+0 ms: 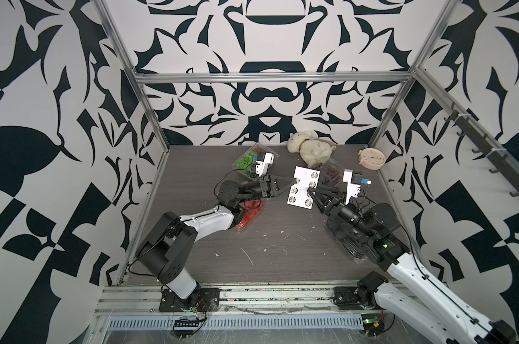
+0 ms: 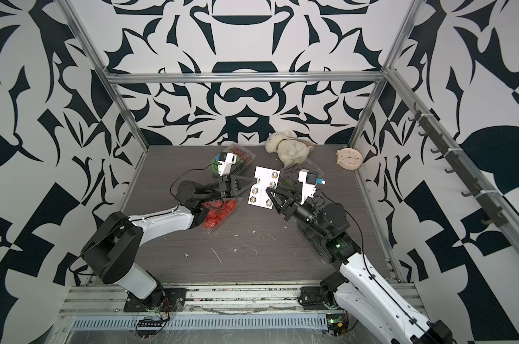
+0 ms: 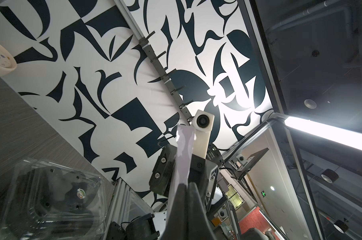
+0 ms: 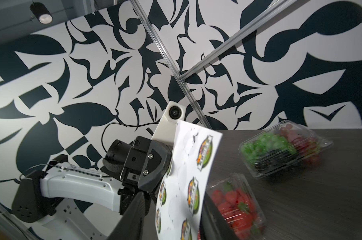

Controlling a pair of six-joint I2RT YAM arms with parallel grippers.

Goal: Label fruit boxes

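Observation:
A white sheet of round fruit labels (image 1: 305,187) hangs above the middle of the table. My left gripper (image 1: 295,181) is shut on its left side; in the left wrist view the sheet (image 3: 184,150) appears nearly edge-on above the closed fingers (image 3: 177,218). Around the sheet's right side, my right gripper stands part open, its fingers apart. Strawberries fill one clear box (image 4: 236,204); another (image 4: 284,148) shows green and dark fruit with red fruit behind. A clear box (image 3: 55,200) at the right has a small round label (image 3: 81,193) on it.
Towards the back are a pale plush toy (image 1: 311,149) and a further clear box (image 1: 331,170), partly hidden by the right arm. A round clock (image 1: 372,158) occupies the back right corner. The front middle of the table (image 1: 276,252) is clear.

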